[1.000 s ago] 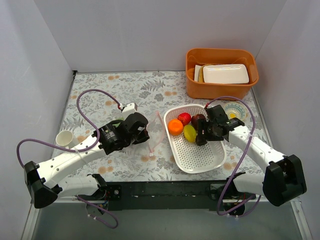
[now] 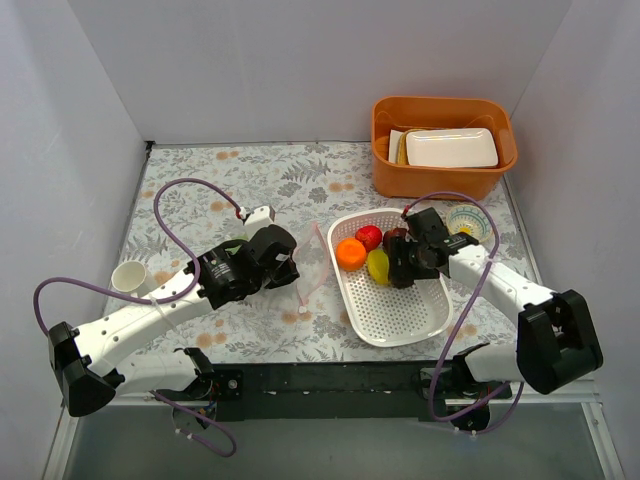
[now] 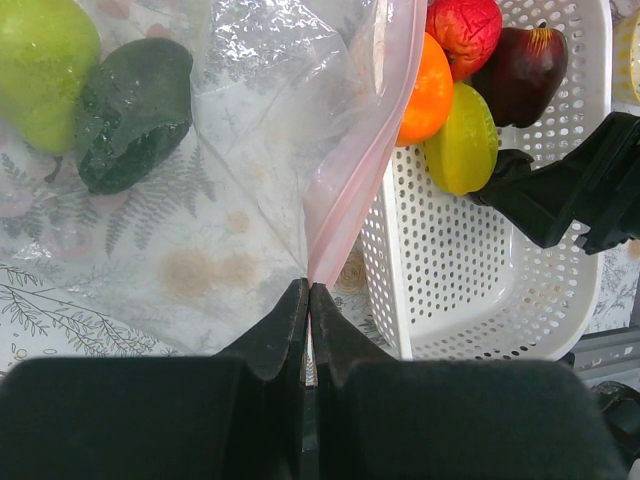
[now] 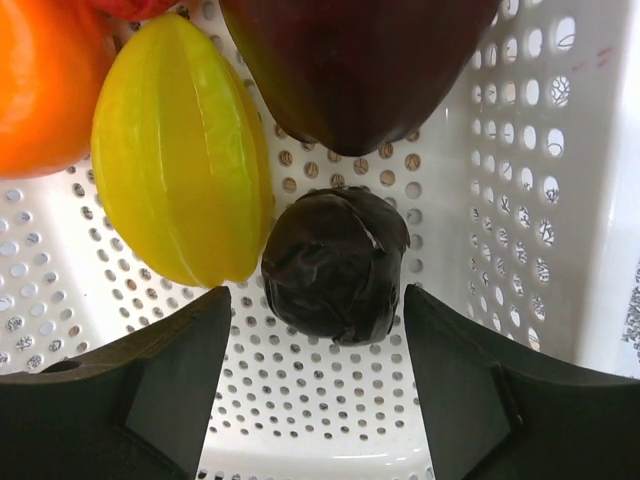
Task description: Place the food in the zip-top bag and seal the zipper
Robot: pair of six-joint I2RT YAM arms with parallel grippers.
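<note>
In the left wrist view, a clear zip bag (image 3: pixel 240 160) with a pink zip edge (image 3: pixel 360 190) lies spread out, a green pear (image 3: pixel 45 75) and a dark green item (image 3: pixel 135 115) inside. My left gripper is shut on that edge at the bag's corner. Over the white basket (image 2: pixel 400 325) hangs my right gripper, its fingers apart on either side of a round black item (image 4: pixel 337 265). Beside that item lie a yellow star fruit (image 4: pixel 180 150) and a dark purple fruit (image 4: pixel 360 60). An orange (image 2: pixel 351 254) and a red fruit (image 2: pixel 369 237) sit farther left.
An orange bin (image 2: pixel 440 180) holding a white container (image 2: pixel 452 148) stands at the back right. A patterned bowl (image 2: pixel 469 222) is right of the basket, and a white cup (image 2: pixel 131 278) at the far left. The basket's front part is empty.
My right arm has shifted slightly left and toward the back, over the black item. The left arm and the bag look unmoved.
</note>
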